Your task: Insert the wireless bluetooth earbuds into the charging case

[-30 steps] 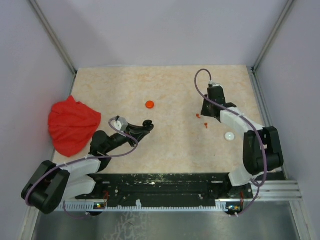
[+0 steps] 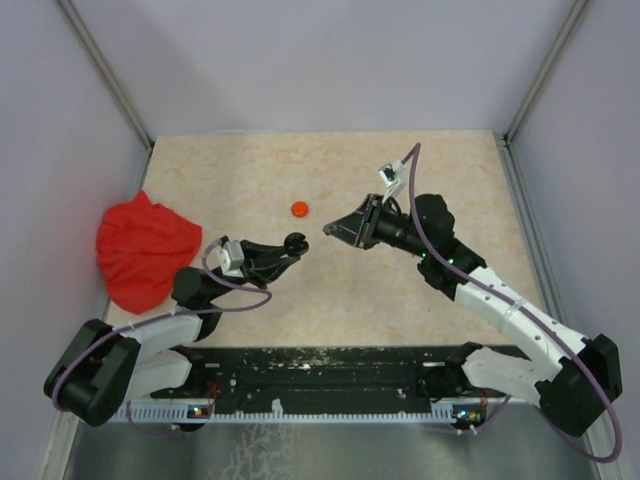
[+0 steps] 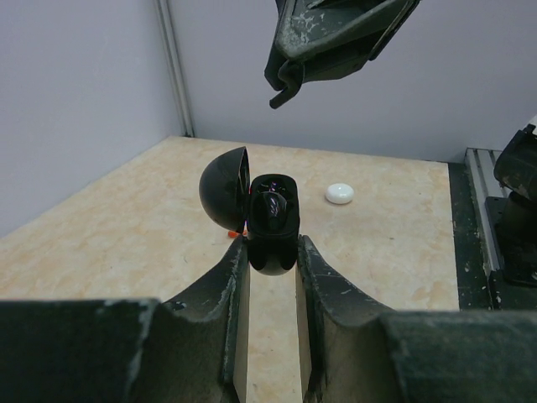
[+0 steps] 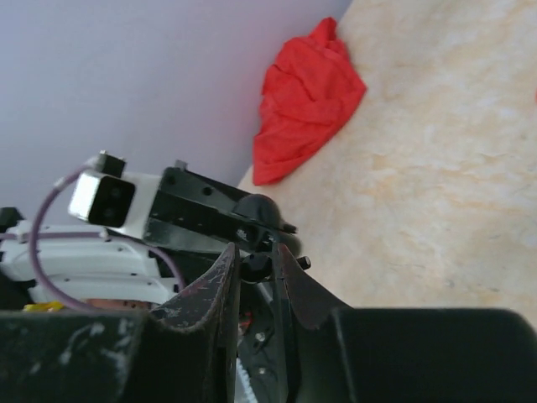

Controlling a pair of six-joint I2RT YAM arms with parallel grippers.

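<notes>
My left gripper (image 2: 288,252) is shut on the black charging case (image 3: 272,222), whose lid stands open; it is held upright over the middle of the table. My right gripper (image 2: 335,228) is just to its right and higher, pointing toward the case. In the right wrist view it is shut on a small dark piece, apparently an earbud (image 4: 256,267), with the left gripper and case behind it. In the left wrist view the right gripper's tip hangs above and right of the open case.
A red cloth (image 2: 148,250) lies at the left, an orange disc (image 2: 299,209) at the back middle. A white round object (image 3: 339,193) sits on the right of the table. The middle is otherwise clear.
My right arm has swung left and forward from the right back of the table, up close to the case. My left gripper has stayed almost still.
</notes>
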